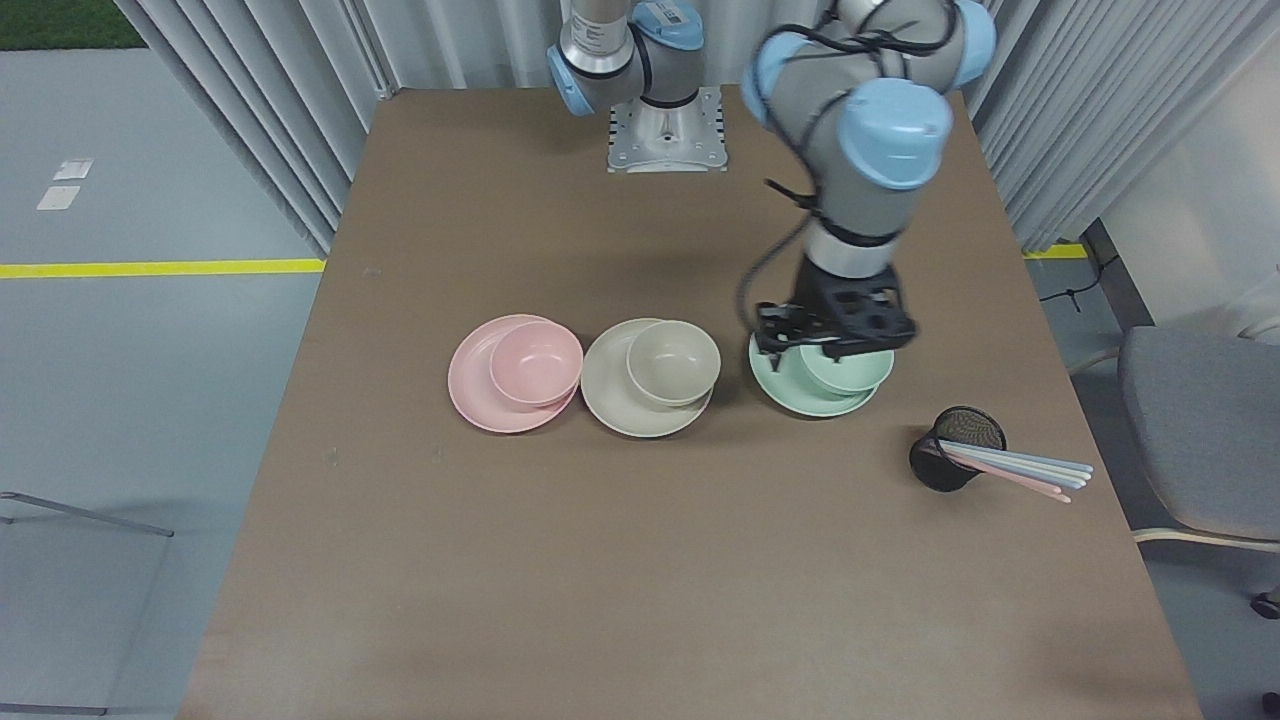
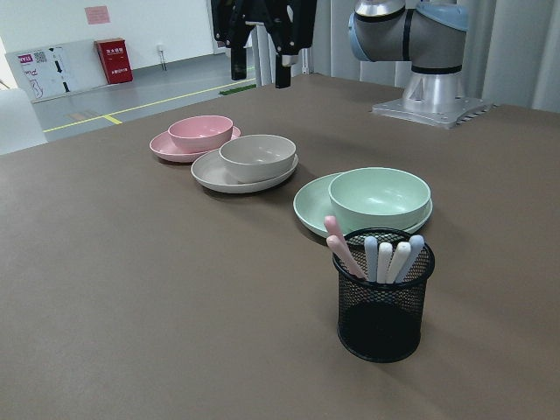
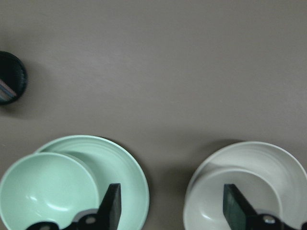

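My gripper (image 2: 261, 70) hangs open and empty above the plates; in the wrist view it is over the gap between the mint and white sets. A mint bowl (image 3: 48, 187) sits on a mint plate (image 3: 127, 182), a white bowl (image 1: 673, 358) on a white plate (image 1: 618, 396), and a pink bowl (image 1: 535, 360) on a pink plate (image 1: 474, 384). A black mesh cup (image 2: 381, 324) holds several pink, blue and white sticks (image 2: 385, 261) at the right in the front view.
My own arm (image 1: 666, 144) stands at the back of the brown table (image 1: 672, 576). The table's front half is clear. A grey chair (image 1: 1206, 432) is beside the right edge.
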